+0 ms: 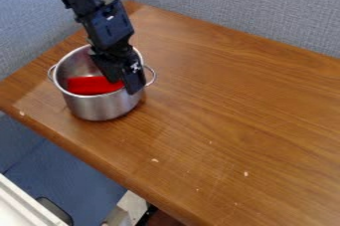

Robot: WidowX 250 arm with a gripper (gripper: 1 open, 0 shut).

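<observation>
A steel pot with two side handles stands on the wooden table near its left edge. A red object lies inside it. My dark gripper reaches down from the upper left into the right half of the pot, over the red object. Its fingertips are dark and partly overlap the pot, so their spacing is hard to see.
The wooden table is clear to the right of the pot. Grey-blue padded walls stand behind and to the left. A white frame is at the lower left, off the table.
</observation>
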